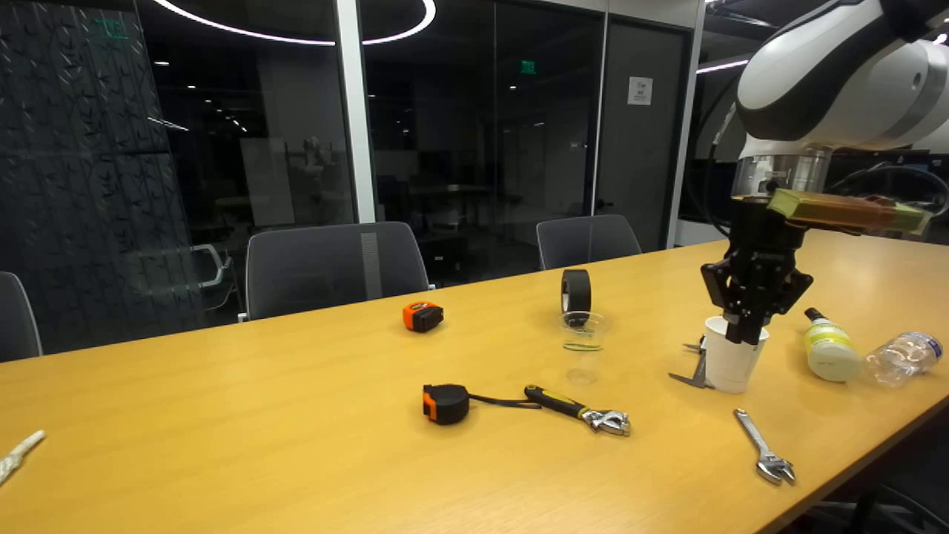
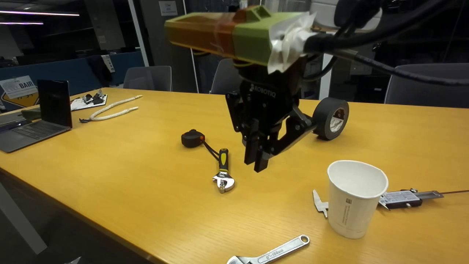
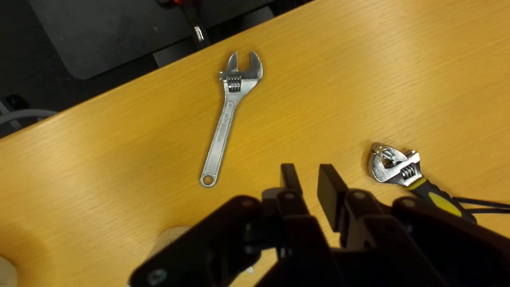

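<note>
My gripper [image 1: 744, 332] hangs above the table, its fingers pointing down with a narrow gap between them and nothing held. In the wrist view the gripper shows two black fingertips close together but apart. A silver adjustable wrench [image 3: 220, 138] lies bare on the table near the edge. Another wrench with a black and yellow handle [image 3: 442, 198] lies to the left. The white paper cup [image 2: 351, 202] stands upright, apart from the gripper [image 2: 255, 163] in exterior view 2. A caliper [image 2: 400, 200] lies by the cup, partly hidden behind it.
Two orange and black tape measures [image 1: 422, 316], a black tape roll [image 1: 576, 292] and a clear cup [image 1: 582, 345] stand farther left. A yellow-labelled bottle [image 1: 832, 351] and a clear bottle [image 1: 903, 357] lie at right. The table's left half is mostly free.
</note>
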